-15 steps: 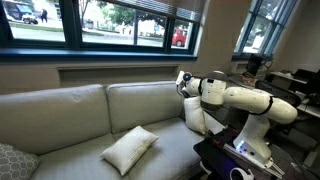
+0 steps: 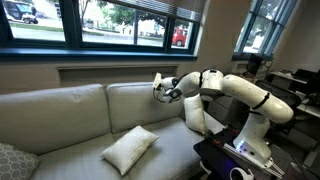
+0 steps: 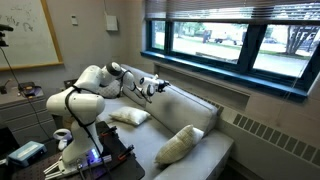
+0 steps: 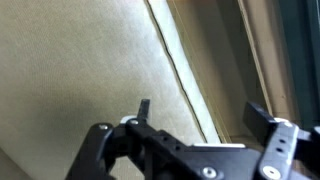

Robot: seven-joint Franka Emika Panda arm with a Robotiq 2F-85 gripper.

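Observation:
My gripper is open in the wrist view, its two dark fingertips wide apart. No object shows between them; the pale edge of the beige sofa (image 4: pixel 85 75) runs through the gap. In the first exterior view the gripper (image 2: pixel 159 90) hangs at the top of the sofa backrest (image 2: pixel 120 98), near its right end. The second exterior view shows the arm stretched out to the gripper (image 3: pixel 160 85) by the backrest. Whether the fingers touch the fabric, I cannot tell.
A light cushion (image 2: pixel 129 149) lies on the seat, and a grey patterned pillow (image 2: pixel 15 163) leans at the left end. Another cushion (image 2: pixel 195 114) stands near the arm. Behind the backrest are the wall and window (image 2: pixel 90 22). Most of the seat is clear.
Along the top of the backrest, my gripper has moved left and slightly lower in the first exterior view, with the arm reaching further out. The cushions have stayed put.

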